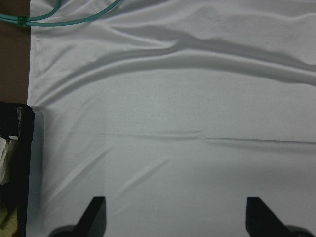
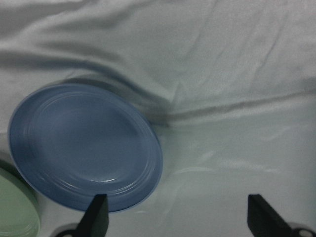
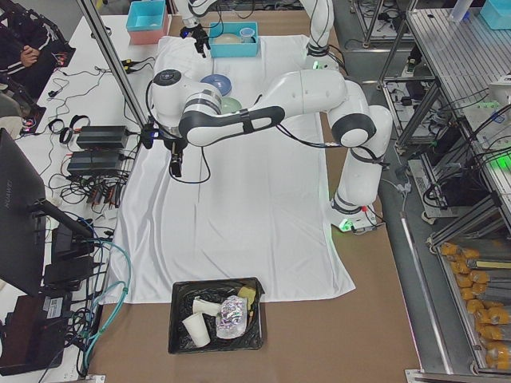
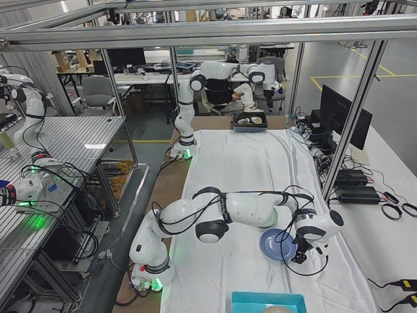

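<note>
A blue plate (image 2: pixel 84 143) lies on the white cloth (image 4: pixel 234 163) under my right gripper, which is open and empty, with a green dish (image 2: pixel 12 207) beside the plate at the lower left. My left gripper stands open over bare cloth, nothing between its fingers. A black lined bin (image 3: pixel 184 319) holds white cups, a foil item and yellow pieces at the cloth's edge; its rim shows at the left of the left wrist view.
A turquoise container (image 4: pixel 267 297) with a bowl and cup inside stands at the other end. The middle of the cloth is clear. Monitor, cables and black boxes crowd the side table; metal frame posts rise beside the cloth.
</note>
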